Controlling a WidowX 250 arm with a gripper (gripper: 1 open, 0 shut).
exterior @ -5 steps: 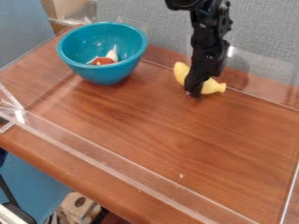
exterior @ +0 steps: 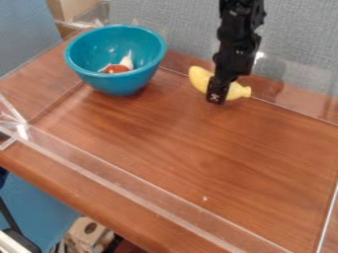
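Note:
My dark gripper (exterior: pixel 219 91) reaches down from the top right of the camera view and is shut on a yellow banana-shaped object (exterior: pixel 236 90), which sits tilted at the back right of the wooden table (exterior: pixel 172 168). A teal bowl (exterior: pixel 119 83) stands to the left, apart from the gripper, with a red and white item (exterior: pixel 117 68) inside.
A clear panel edge runs along the back and left of the table. The middle and front of the table are bare. A blue area (exterior: pixel 40 198) lies beyond the front left edge.
The gripper and the yellow object have risen slightly since about a second ago, with the object's left end higher.

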